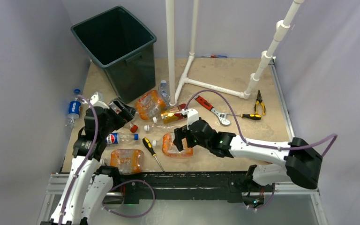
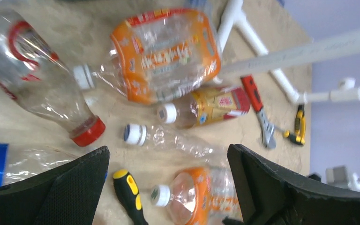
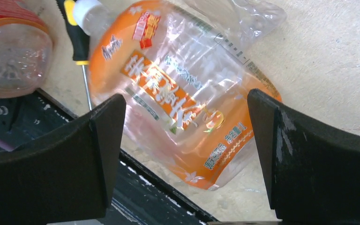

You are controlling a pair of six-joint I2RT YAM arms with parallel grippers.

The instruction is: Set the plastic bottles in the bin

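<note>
The dark green bin (image 1: 129, 70) stands at the back left. Several plastic bottles lie on the board, among them a red-capped bottle (image 2: 37, 79), orange-label bottles (image 2: 164, 56), a clear bottle (image 2: 178, 140) and a Pepsi bottle (image 1: 117, 138). My left gripper hangs open over the bottles by the bin, holding nothing. My right gripper is open just above an orange-label bottle (image 3: 178, 79), which lies between and beyond its fingers in the right wrist view.
White PVC pipes (image 1: 215, 86) stand behind the bottles. Screwdrivers (image 1: 150, 150), an adjustable wrench (image 1: 211, 107) and pliers (image 1: 260, 101) lie among and right of them. The board's front edge (image 1: 192, 172) has a dark rail.
</note>
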